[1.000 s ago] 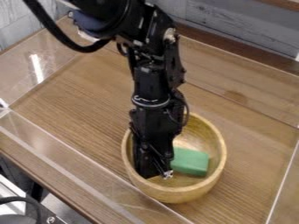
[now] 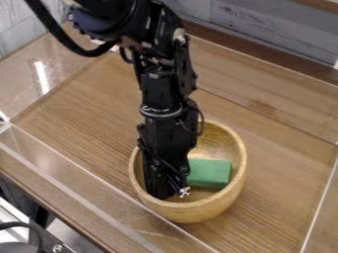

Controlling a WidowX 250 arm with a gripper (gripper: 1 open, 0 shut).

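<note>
My black gripper [image 2: 172, 183] reaches down into a round light-wood bowl [image 2: 224, 203], its fingers at the bowl's left inner side. A green rectangular block [image 2: 211, 173] lies in the bowl, right of the fingers. The fingertips are dark and partly hidden by the gripper and the bowl rim; nothing is seen held between them.
The wooden table [image 2: 271, 138] is clear to the right and behind, and at the left. A transparent edge strip runs along the front left, with black cables beyond it at the lower left. A pale plank wall stands at the back.
The arm and the bowl with the block have shifted slightly to the left in view. The gripper remains down inside the bowl.
</note>
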